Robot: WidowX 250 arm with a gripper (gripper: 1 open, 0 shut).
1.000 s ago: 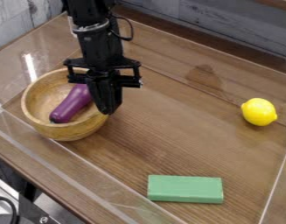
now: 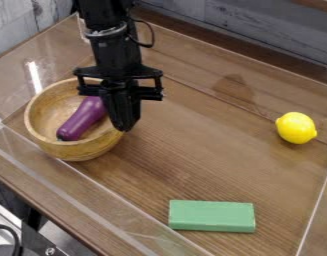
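A black robot gripper [image 2: 122, 115] hangs over the right part of a wooden bowl [image 2: 68, 150] at the left of the table. Its fingers point down near the bowl's rim; it looks shut, with nothing visible between them. In the bowl lies an elongated purple object [image 2: 80, 118], partly behind the arm.
A yellow lemon-like object [image 2: 295, 127] lies at the right. A green block [image 2: 211, 215] lies at the front right. The wooden table [image 2: 193, 160] is clear in the middle. A wall stands at the back, and a cable is at the lower left.
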